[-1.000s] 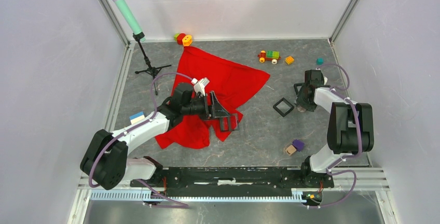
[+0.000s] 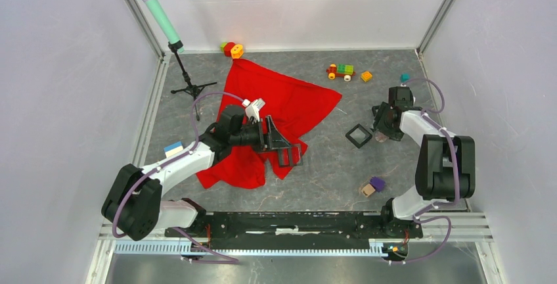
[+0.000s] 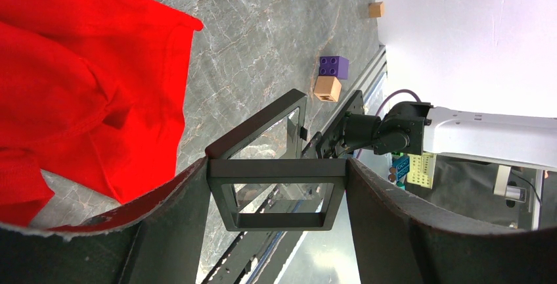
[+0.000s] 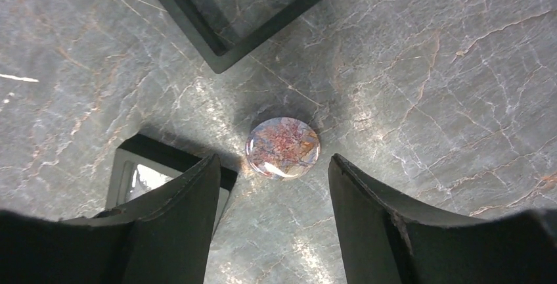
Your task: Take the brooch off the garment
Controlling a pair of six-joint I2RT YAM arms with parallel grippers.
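Observation:
The red garment [image 2: 289, 96] lies spread on the grey floor left of centre. An oval, glossy, reddish-brown disc that looks like the brooch [image 4: 284, 141] rests flat on the bare floor, apart from the cloth. My right gripper is open above it, the disc showing between and just beyond its fingertips. My left gripper is shut on a hinged black frame case [image 3: 277, 221] with clear panes, standing partly unfolded near the garment's lower right edge.
One black square frame [image 2: 359, 136] lies left of the right gripper; a second black-rimmed case [image 4: 172, 159] sits close beside its left finger. Purple and tan blocks [image 2: 377, 183] are near the front, a toy train [image 2: 340, 71] at the back. The centre floor is clear.
The right arm has shifted slightly over the disc's area, its forearm a little further right than a second ago. The left arm, its case and the garment have not moved.

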